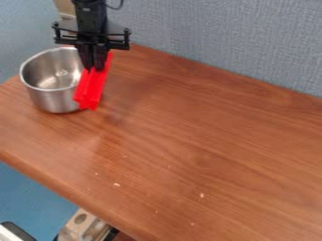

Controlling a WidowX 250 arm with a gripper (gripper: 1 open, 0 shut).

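Observation:
A red elongated block (92,87) hangs tilted at the right side of a stainless steel pot (51,89), its lower end in front of the pot's right wall. My black gripper (94,62) is above it at the upper left, with its fingers at the block's top end, apparently shut on it. Whether the block touches the pot or the table cannot be told.
The wooden table (201,151) is clear across the middle and right, apart from small specks. A grey fabric wall (227,42) runs along the back. A blue floor shows at the lower left, with some hardware at the corner.

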